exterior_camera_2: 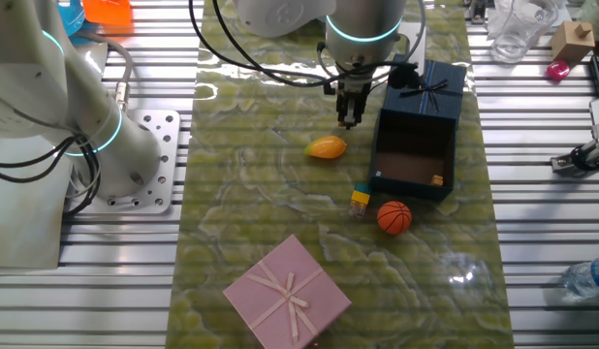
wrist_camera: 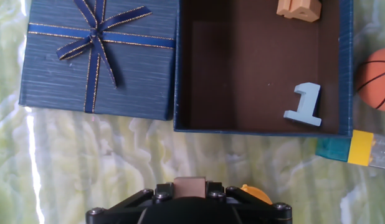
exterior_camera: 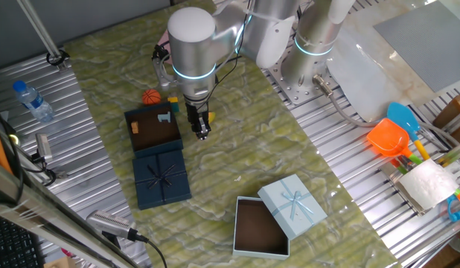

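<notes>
My gripper hangs above the green marbled cloth, beside the dark blue open box. In the wrist view a pinkish-brown block-like piece shows between its black fingers; whether it is a held object or part of the gripper I cannot tell. Inside the box lie a light-blue figure one and an orange piece. The box's blue ribboned lid lies against the box's side. A yellow-orange fruit-like toy lies on the cloth near the gripper, partly hidden in the wrist view.
Near the box are a small basketball and a teal-and-yellow block. A pale-blue open box has its lid leaning over its edge. A pink gift box stands apart. The middle of the cloth is clear.
</notes>
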